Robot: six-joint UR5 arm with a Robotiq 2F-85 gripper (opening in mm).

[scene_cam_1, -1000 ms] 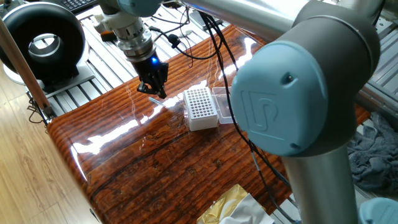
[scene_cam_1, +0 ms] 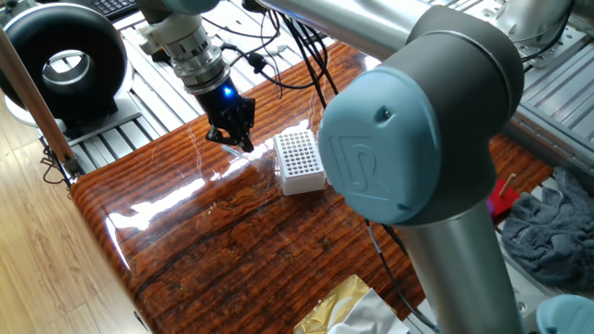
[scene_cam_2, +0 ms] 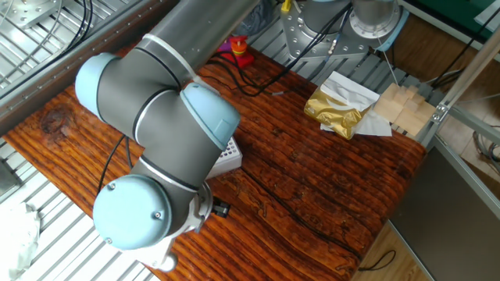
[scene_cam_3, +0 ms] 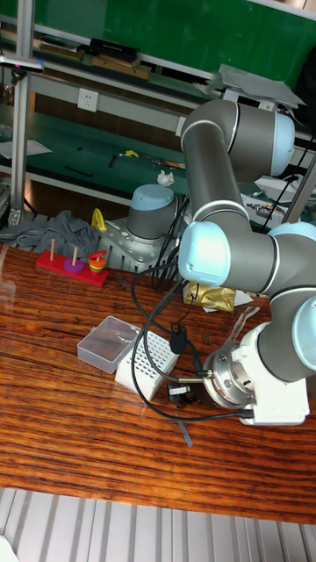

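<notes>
In exterior view 1, my black gripper points down over the table's far edge, to the left of a white rack with rows of holes. Its fingertips look closed together, and I see nothing between them. A thin pale-blue strip or tube lies on the wood just below and beside them. The same thin piece shows in exterior view 3, near the rack. A clear plastic box stands against the rack's side. In exterior view 2 the arm hides most of the gripper and rack.
A red base with pegs and coloured rings sits by a grey cloth. A gold tissue pack lies at another table edge. Loose black cables hang around the wrist and rack. Much of the glossy wooden table is clear.
The gripper has shifted slightly right and lower in exterior view 1. The large arm joint has swung left, now hiding most of the clear box and uncovering part of the red base.
</notes>
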